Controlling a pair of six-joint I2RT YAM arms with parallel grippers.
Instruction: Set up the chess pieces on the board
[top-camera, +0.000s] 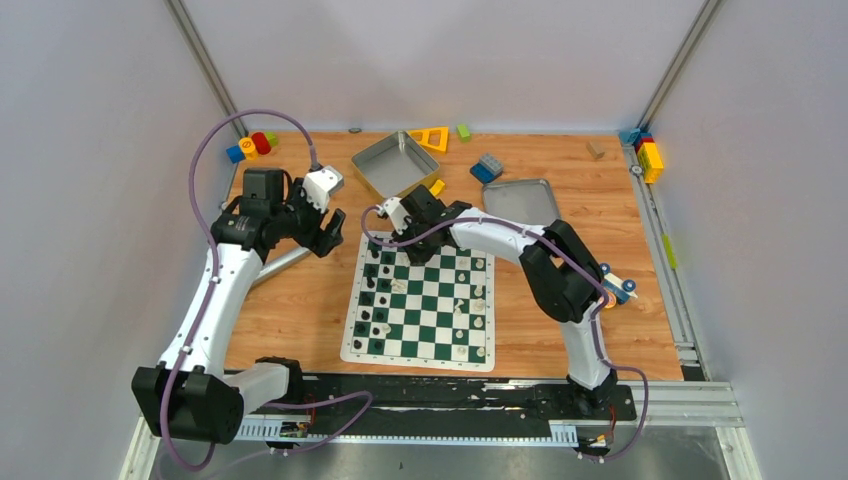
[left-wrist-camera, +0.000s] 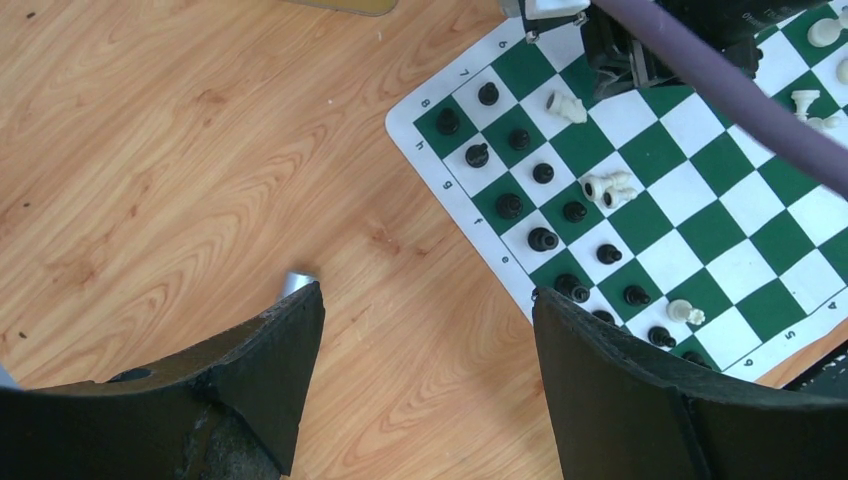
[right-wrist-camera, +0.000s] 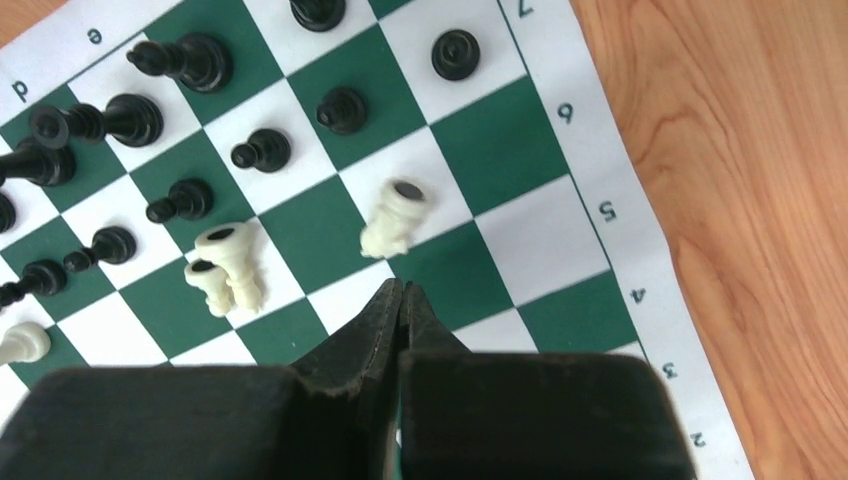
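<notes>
On the green-and-white chessboard (top-camera: 418, 364) the black pieces stand in two rows along one side. A white knight (right-wrist-camera: 396, 218) lies on its side in the right wrist view, just beyond the fingertips of my right gripper. That gripper is shut, its tips together and nothing between them. Two more white pieces lie side by side, near the black pawns (right-wrist-camera: 262, 150). Left of the board, above bare wood, my left gripper is open and empty.
More white pieces (left-wrist-camera: 805, 100) are on the board's far side, some lying down. Behind the board are a metal box (top-camera: 372, 165) and a grey tray (top-camera: 523, 200). A silver tube (top-camera: 281, 264) lies under the left arm. A toy car with blue wheels lies on the table right of the board.
</notes>
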